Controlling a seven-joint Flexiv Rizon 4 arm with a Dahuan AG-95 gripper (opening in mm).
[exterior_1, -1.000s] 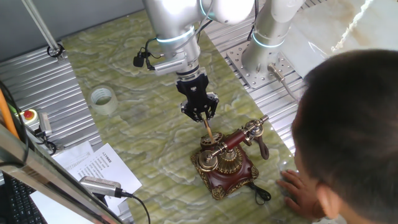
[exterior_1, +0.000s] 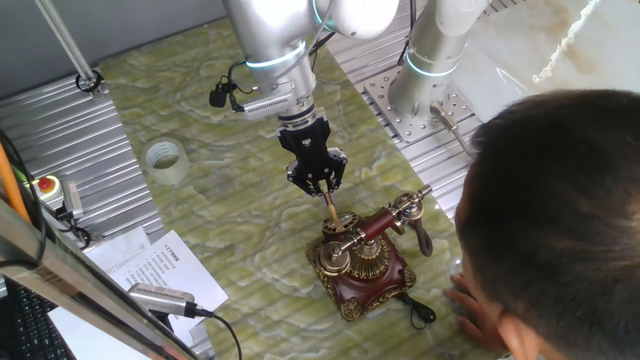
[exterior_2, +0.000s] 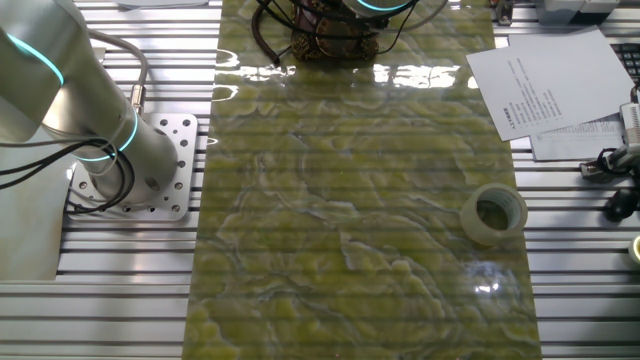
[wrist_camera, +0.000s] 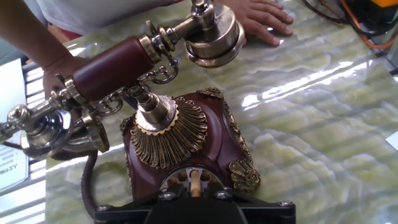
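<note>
An old-style telephone, dark red with brass trim, stands on the green marbled mat. Its handset rests across the cradle on top. My gripper is shut on a thin wooden stick that points down at the phone's rotary dial. In the wrist view the stick ends at the dial near the bottom edge, in front of the ribbed brass neck. Whether its tip sits in a finger hole cannot be made out. Exterior view 2 shows only the phone's base, at the top edge.
A person leans in at the right, one hand on the mat close to the phone. A tape roll lies at the left, papers beyond the mat's edge. The phone's dark cord lies beside its base. Mid-mat is clear.
My gripper and the stick have shifted slightly left along the dial in exterior view 1. The person's head has moved a little left and down. The telephone's base stays in place.
</note>
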